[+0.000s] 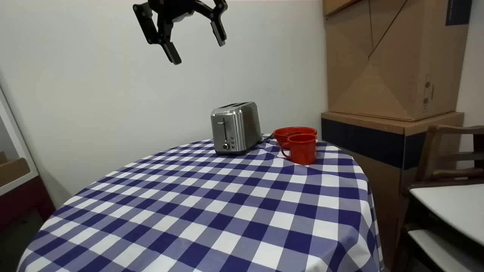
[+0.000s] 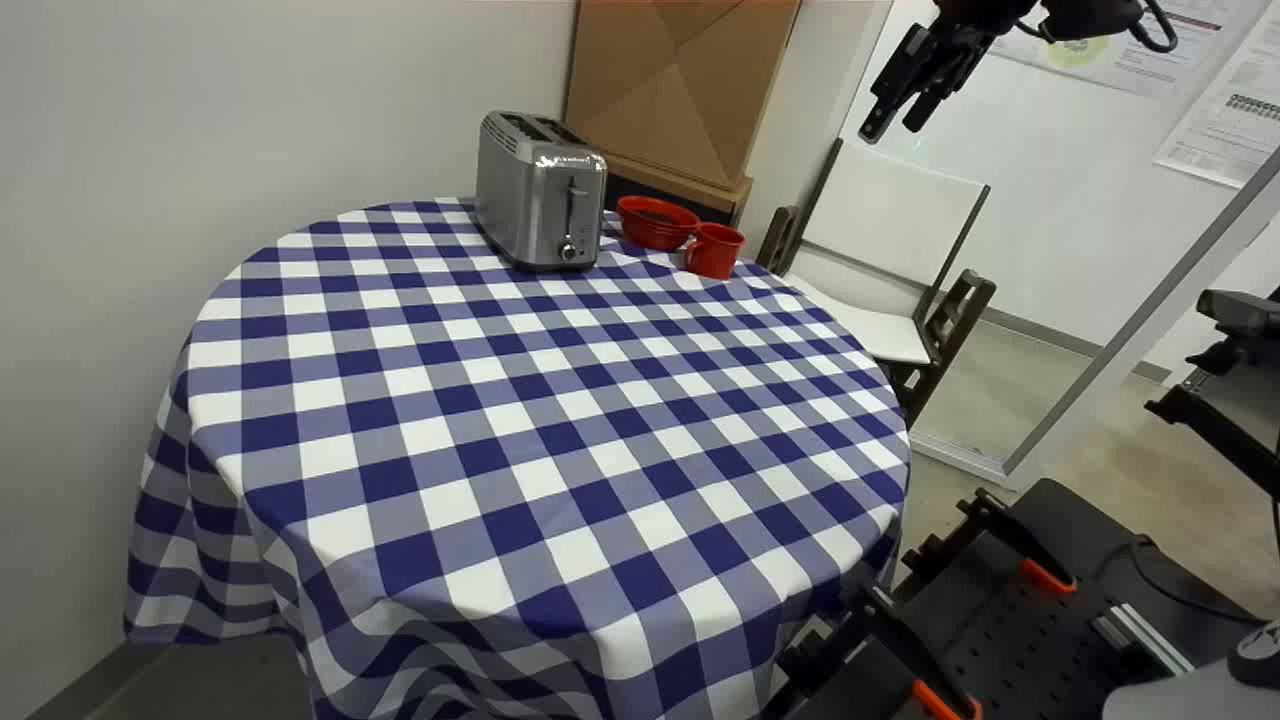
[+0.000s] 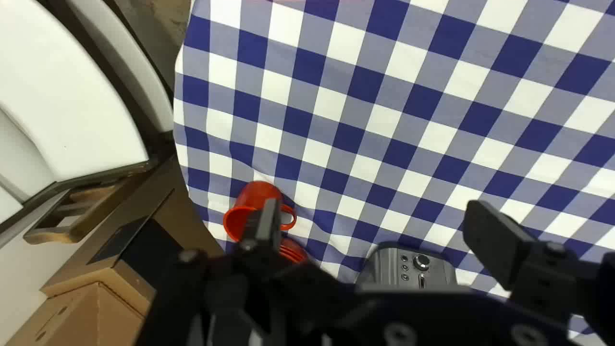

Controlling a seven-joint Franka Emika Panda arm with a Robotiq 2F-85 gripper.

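High above the table my gripper (image 1: 197,50) stands open, its fingers wide apart and nothing between them. In the wrist view the gripper spans the lower part, far above the cloth. A silver toaster (image 1: 236,128) is upright near the back of the table, its lever and knob on the narrow end. To its right in exterior view 1 stands a red mug (image 1: 302,149), just in front of a red bowl (image 1: 295,131). From above, one finger partly covers the mug (image 3: 260,196) and the bowl (image 3: 292,251), and the gripper body hides most of the toaster (image 3: 403,266).
A blue-and-white checked cloth (image 2: 480,396) covers the round table, bare across its middle and front. Stacked cardboard boxes (image 1: 372,68) rise behind the right edge. A chair (image 2: 864,276) stands beyond the table, and a white wall borders the back.
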